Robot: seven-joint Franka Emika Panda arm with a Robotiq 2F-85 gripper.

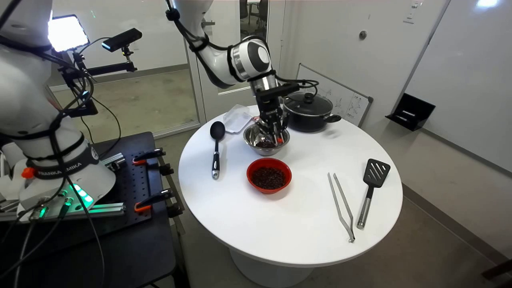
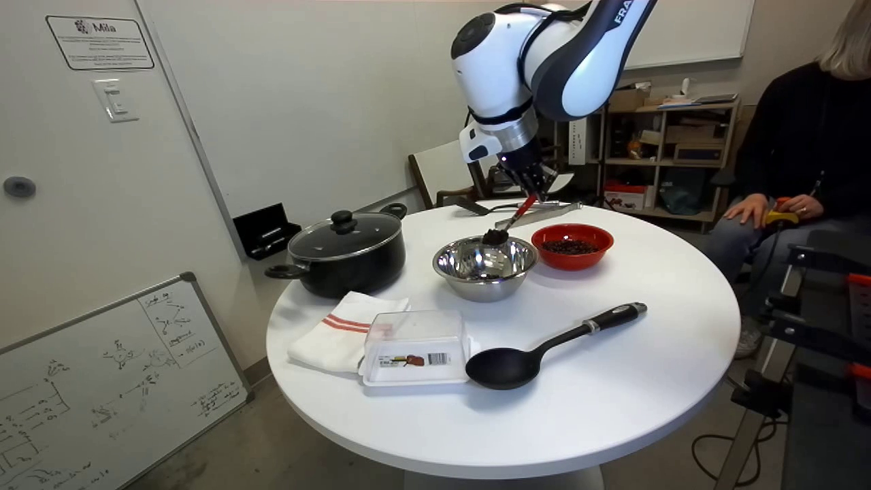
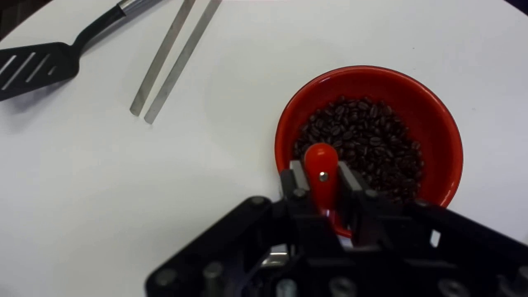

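Note:
In the wrist view, my gripper is shut on the red handle [image 3: 321,156] of a utensil. At its lower end, a spoon heaped with dark beans [image 2: 495,237] shows in exterior view 2, over the steel bowl [image 2: 485,286]. Whether the spoon touches the bowl's rim I cannot tell. In front of the steel bowl stands a red bowl [image 1: 269,187] partly filled with coffee beans [image 3: 366,133]. From exterior view 1 the gripper [image 1: 277,139] covers part of the steel bowl's inside.
A lidded black pot [image 2: 347,253] stands close beside the steel bowl. Nearby lie a white towel [image 2: 326,347], a clear plastic box [image 2: 414,363] and a black ladle [image 2: 503,367]. Tongs [image 1: 341,206] and a slotted spatula [image 1: 375,173] rest at the right. The table's front is bare.

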